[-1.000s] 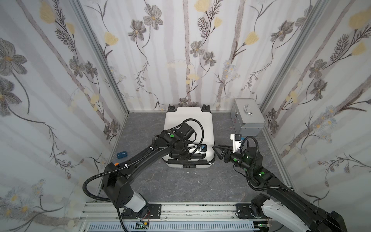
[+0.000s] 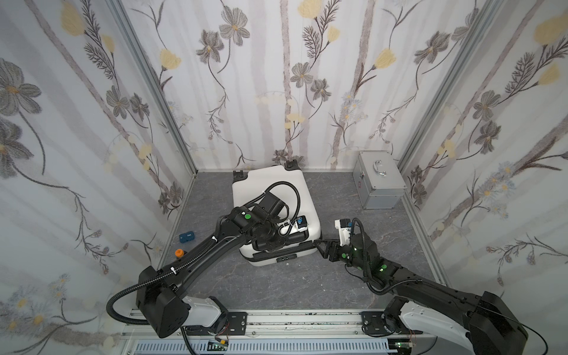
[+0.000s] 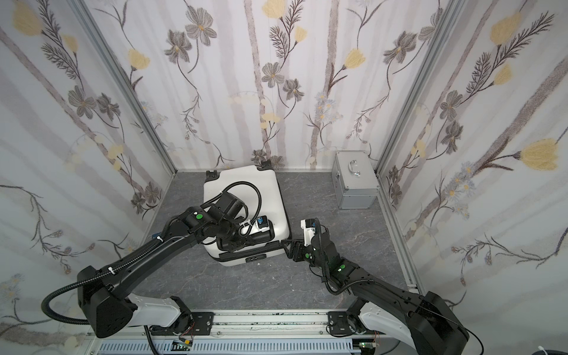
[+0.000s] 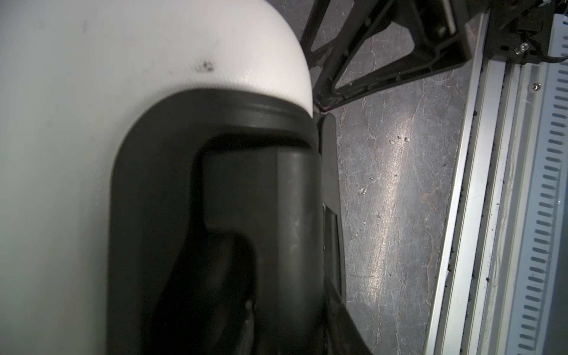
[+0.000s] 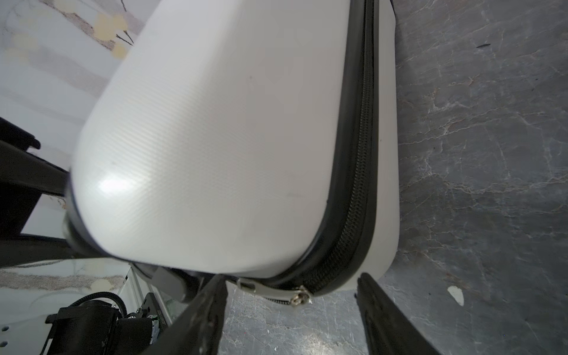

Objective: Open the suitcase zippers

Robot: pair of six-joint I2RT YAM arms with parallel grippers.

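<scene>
The white suitcase lies flat on the grey floor, slightly turned, with its black-handled end nearest me. Its black side handle fills much of the left wrist view. My left gripper is shut on that handle; its fingertips are mostly lost in the dark recess. A black zipper follows the suitcase's right edge and bends round the near corner. A metal zipper pull shows at that corner. My right gripper is open there, with a finger on either side of the pull and nothing visibly gripped.
A silver metal case stands at the back right. Near the left wall lie a blue object and an orange one. Grey floor in front of the suitcase is clear.
The suitcase has shifted left and turned, its near end coming toward the front, with my left arm moving along. My right gripper has come left and slightly forward, to the suitcase's near right corner.
</scene>
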